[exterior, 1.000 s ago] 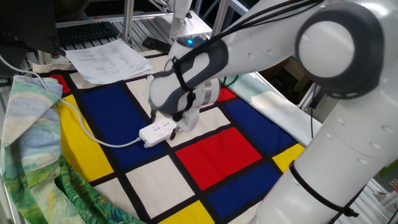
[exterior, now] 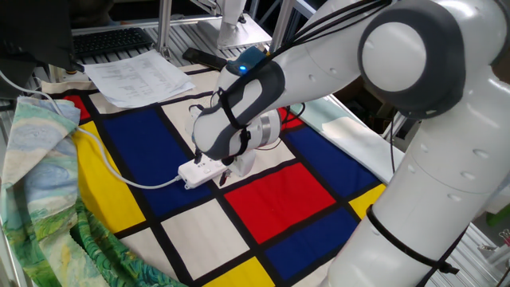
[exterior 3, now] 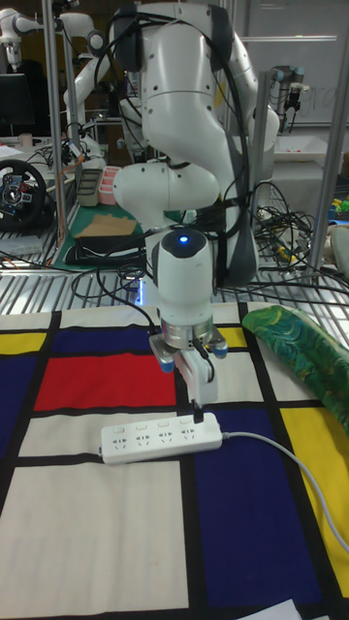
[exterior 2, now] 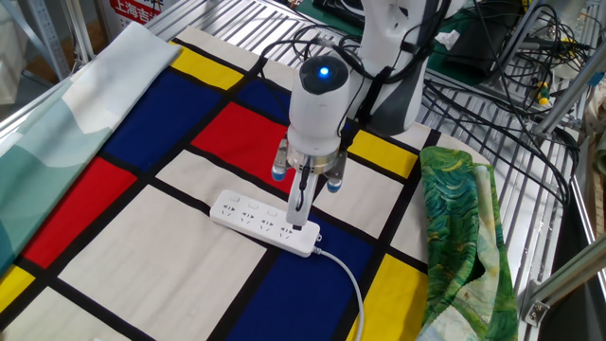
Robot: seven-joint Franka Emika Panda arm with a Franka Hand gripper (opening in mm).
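A white power strip (exterior 2: 263, 224) with several sockets lies flat on the patterned cloth, its white cable (exterior 2: 352, 277) leaving from one end. My gripper (exterior: 211, 167) points down over the strip near that cable end. In exterior view 1 its two dark fingertips (exterior: 225, 176) stand apart, one toward each long side of the strip, so it looks open. Exterior views 2 and 3 show the hand edge-on, with one dark tip (exterior 3: 198, 417) close to the strip's top. Whether the fingers touch the strip is hidden.
A green painted fabric (exterior 2: 461, 227) lies bunched at the cloth's side. Paper sheets (exterior: 137, 77) and a keyboard (exterior: 111, 41) lie beyond the cloth in exterior view 1. Bare cloth (exterior 3: 98, 527) stretches in front of the strip.
The arm's upper links have swung left in exterior view 1, and the wrist has tilted and come slightly lower over the strip. The power strip has not visibly moved.
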